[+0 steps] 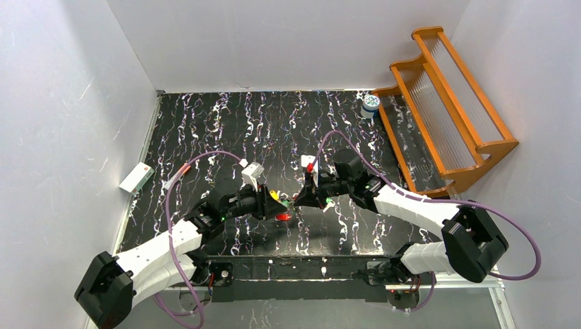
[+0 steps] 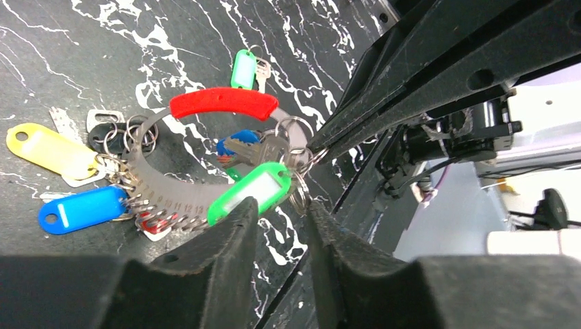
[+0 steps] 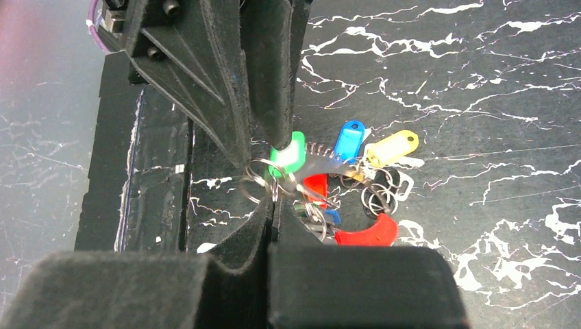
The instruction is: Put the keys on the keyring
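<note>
The keyring, a metal loop with a red grip, carries several keys and coloured tags in the left wrist view. My right gripper is shut on small wire rings by the loop's end; exactly which rings it pinches is unclear. A green tag hangs from the rings near some silver keys. My left gripper stands part open close beside that tag, its fingers above the rings in the right wrist view. I cannot make out anything gripped between them.
Another green-tagged key lies apart on the dark marbled table. A wooden rack and a white tub stand at the back right. An orange-and-white tool and a small box are at the left.
</note>
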